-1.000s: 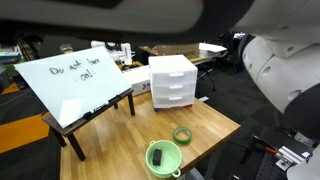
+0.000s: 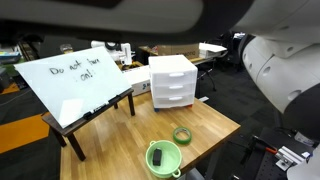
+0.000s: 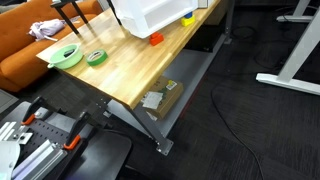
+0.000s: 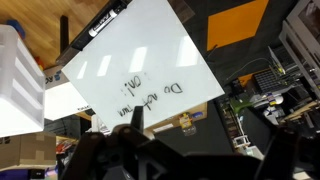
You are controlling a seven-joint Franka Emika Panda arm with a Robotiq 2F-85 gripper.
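In the wrist view my gripper stands open, its dark fingers (image 4: 137, 150) apart with nothing between them. Beyond it is a whiteboard (image 4: 140, 60) bearing handwriting that reads "Do not turn on!". That same whiteboard (image 2: 75, 85) leans on a dark stand at the left of the table in exterior view 1. A light green bowl (image 2: 171, 166) near the table's front holds a dark object (image 2: 157, 157). Close by lies a green tape roll (image 2: 182, 134). Neither exterior view shows the gripper.
A white drawer unit (image 2: 173, 82) stands at the table's back. Beside it are a red item (image 3: 156, 38) and a yellow item (image 3: 187, 19). Bare wooden tabletop (image 3: 133, 72) spreads between the tape roll and the drawers. An orange couch (image 3: 30, 45) is behind.
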